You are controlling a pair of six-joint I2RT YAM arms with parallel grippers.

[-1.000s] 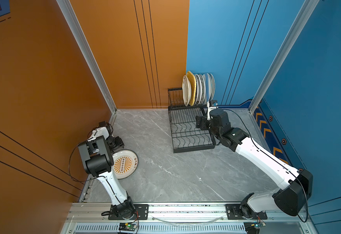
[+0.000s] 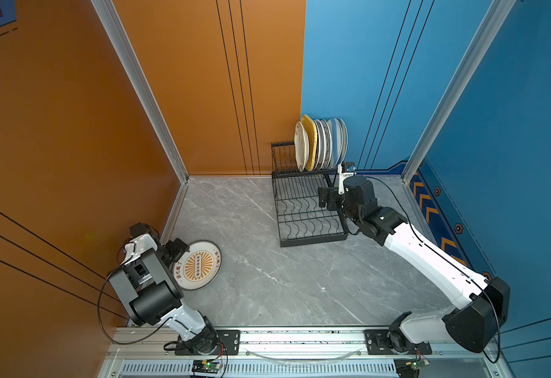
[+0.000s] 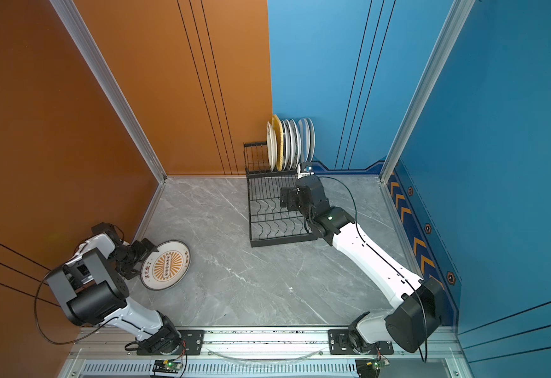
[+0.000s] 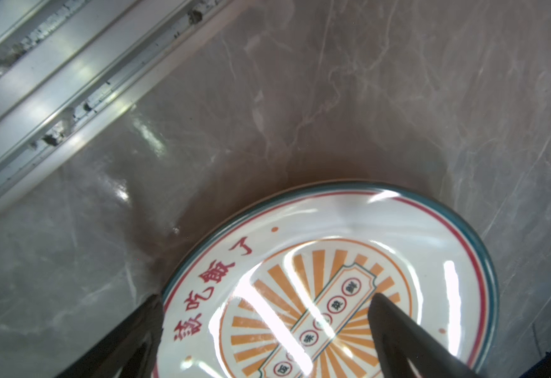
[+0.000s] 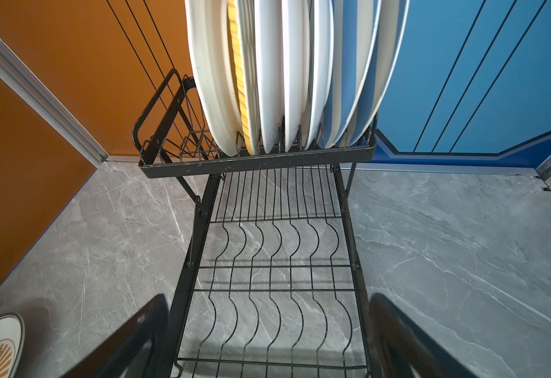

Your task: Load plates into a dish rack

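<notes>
A white plate with an orange sunburst and red lettering [image 2: 198, 265] [image 3: 167, 266] [image 4: 316, 264] lies on the table at the left. My left gripper [image 2: 174, 255] [image 3: 138, 258] is open over its left side, both fingers showing above it in the left wrist view. The black two-tier dish rack [image 2: 312, 241] [image 3: 281, 241] [image 5: 256, 162] stands at the back centre, several plates [image 2: 318, 141] [image 5: 269, 69] upright on its upper tier and the lower tier empty. My right gripper [image 2: 327, 198] [image 3: 289, 198] is open, empty, above the lower tier's right part.
The grey marble table is clear in the middle and front right. Orange and blue walls with metal rails [image 4: 48, 82] bound it; the left gripper is close to the left wall.
My left arm has swung left and toward the front, its gripper moving from beyond the plate to over its left side. The right arm has moved very slightly.
</notes>
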